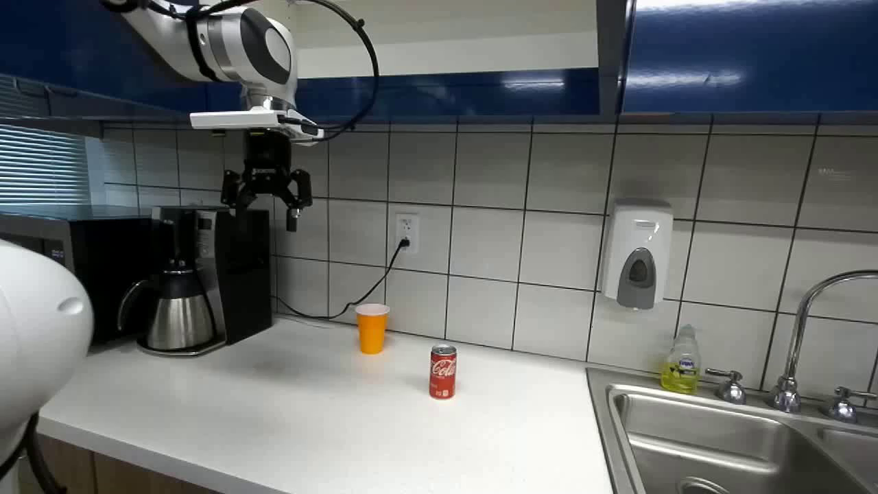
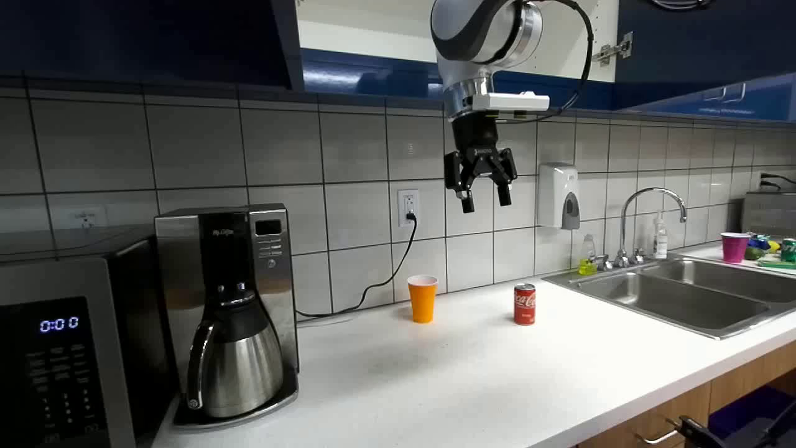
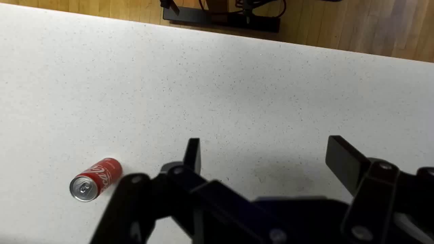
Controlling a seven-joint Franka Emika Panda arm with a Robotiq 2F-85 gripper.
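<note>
My gripper [image 2: 486, 203] hangs open and empty, high above the counter, fingers pointing down. In the wrist view its two fingers stand wide apart with bare counter between them. A red Coca-Cola can [image 1: 442, 371] stands upright on the white counter; in the wrist view the can [image 3: 96, 179] is to the left of the gripper. Nearer the tiled wall is an orange cup [image 2: 423, 298], upright, left of the can in both exterior views. The cup does not show in the wrist view.
A coffee maker [image 2: 270, 284] with a steel carafe and a microwave [image 2: 112, 313] occupy the left end. At the right lie the sink [image 1: 613, 428] and a dish soap bottle [image 1: 681, 362]. A black cord [image 1: 374, 288] runs along the wall. The counter's middle and front are clear.
</note>
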